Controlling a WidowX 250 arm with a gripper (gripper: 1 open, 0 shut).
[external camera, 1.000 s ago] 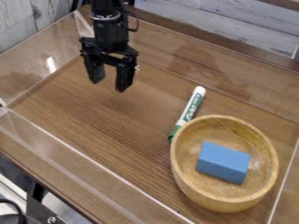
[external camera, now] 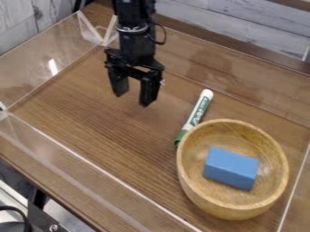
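The black gripper point(external camera: 136, 83) hangs over the wooden table in the upper middle, open, its two fingers pointing down and apart, with nothing visible between them. A white and green marker-like stick point(external camera: 195, 115) lies to the lower right of it, apart from it. At the bottom right is a wooden bowl point(external camera: 198, 185) with a blue block point(external camera: 231, 168) inside.
Clear walls point(external camera: 31, 140) edge the table on the left. The middle and left of the table point(external camera: 97, 154) are bare, as is the top right. A black cable shows at the bottom left corner.
The gripper has moved to the right across the table, toward the stick's side. The stick, bowl and block have not moved.
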